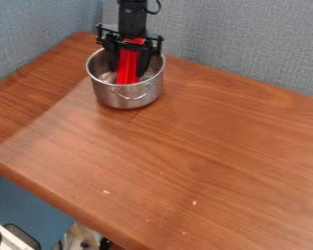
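A steel pot [126, 94] with a wire handle stands toward the back left of the wooden table. Inside it is a red block [128, 64], upright, with my black gripper [128, 61] reaching down around it from above. The gripper is shut on the red block; its fingertips are partly hidden in the pot.
The wooden table [199, 166] is bare across its middle and right. Grey padded walls [250, 49] close in behind and at the left. At the bottom left, beyond the table's edge, are a blue floor and some white and dark items.
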